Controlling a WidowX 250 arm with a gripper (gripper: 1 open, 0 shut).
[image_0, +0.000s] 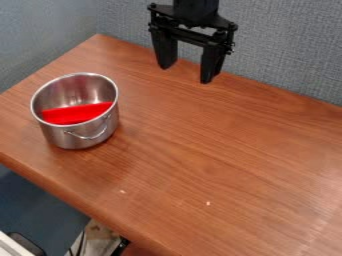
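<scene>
A steel pot (83, 130) with a wire handle stands on the left part of the wooden table. A red object (76, 113) lies inside it. My black gripper (189, 60) hangs over the back middle of the table, up and to the right of the pot, open with nothing between its fingers.
The middle, right and front of the tabletop are clear. A grey padded wall runs along the back. Past the table's front left edge, lower down, are some cables and other items, partly out of frame.
</scene>
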